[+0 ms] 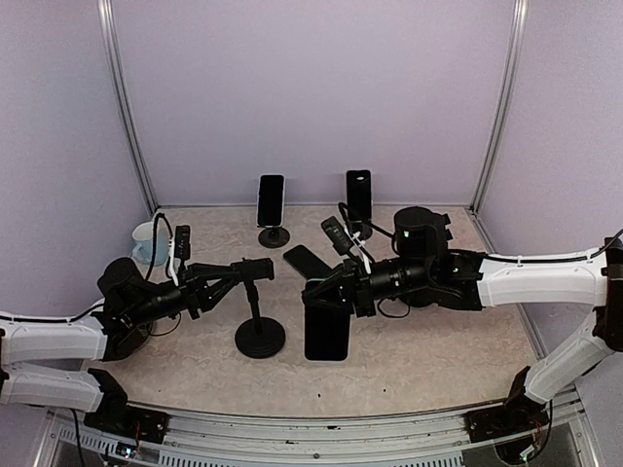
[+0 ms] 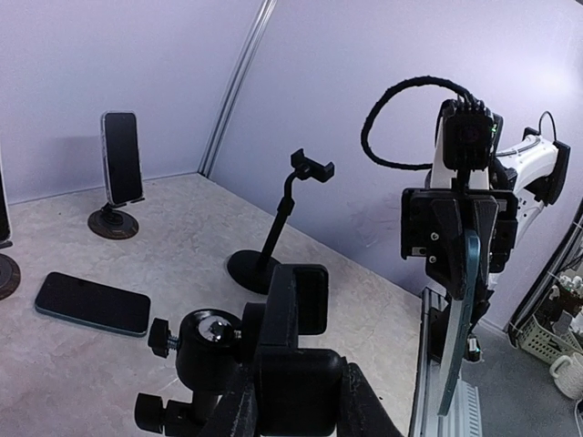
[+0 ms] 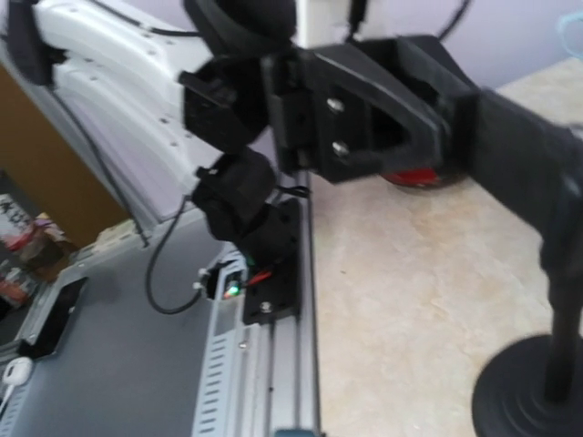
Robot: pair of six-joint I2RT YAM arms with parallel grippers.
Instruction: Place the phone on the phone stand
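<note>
A black phone stand (image 1: 259, 336) with a round base stands left of centre; my left gripper (image 1: 238, 273) is shut on its top holder, which fills the bottom middle of the left wrist view (image 2: 296, 391). My right gripper (image 1: 321, 290) is shut on a dark phone (image 1: 326, 336), held upright just right of that stand; in the left wrist view the phone (image 2: 455, 337) shows edge-on. The stand's base also appears in the right wrist view (image 3: 510, 391); the phone is barely visible there.
Two stands with phones (image 1: 271, 199) (image 1: 358, 195) stand at the back. Another phone (image 2: 91, 300) lies flat on the table. An empty stand (image 2: 250, 269) is behind the right arm. A light blue cup (image 1: 146, 248) is at the left. The front table is fairly clear.
</note>
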